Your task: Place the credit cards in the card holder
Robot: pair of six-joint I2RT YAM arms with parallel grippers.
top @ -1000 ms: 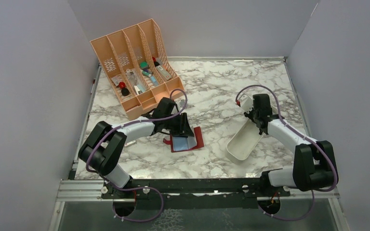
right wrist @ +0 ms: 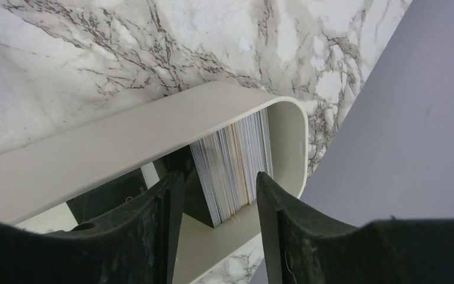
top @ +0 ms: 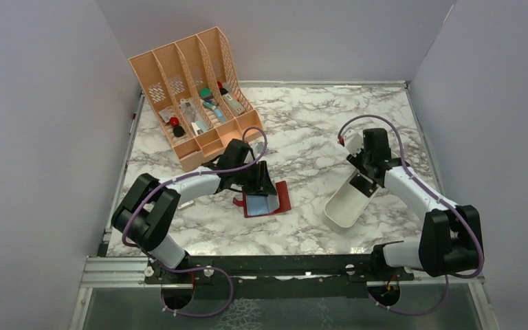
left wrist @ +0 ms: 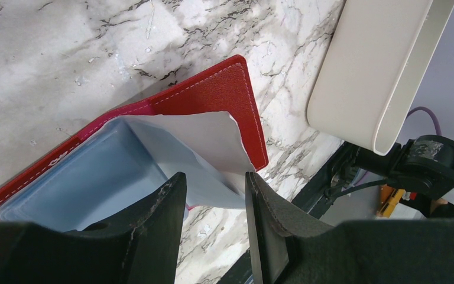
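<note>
The red card holder (top: 284, 196) lies open on the table, with bluish clear sleeves (left wrist: 103, 171) inside. Over it stands my open left gripper; a raised, pale sleeve leaf (left wrist: 213, 137) reaches between and beyond its fingertips. To the right, a long white box (top: 344, 207) holds a row of upright cards (right wrist: 233, 165) at its far end, the front one dark-faced. Another dark card (right wrist: 109, 192) lies in the box, partly hidden by the rim and a finger. My right gripper is open above the box, seemingly holding nothing.
A tan divided rack (top: 210, 141) with small items stands at the back left. The marble table (top: 302, 148) is clear between the holder and the box. Grey walls close in the left, right and back.
In the top view, my right gripper has shifted slightly up and right. A dark card now shows inside the white box below it. The left arm and card holder look unchanged.
</note>
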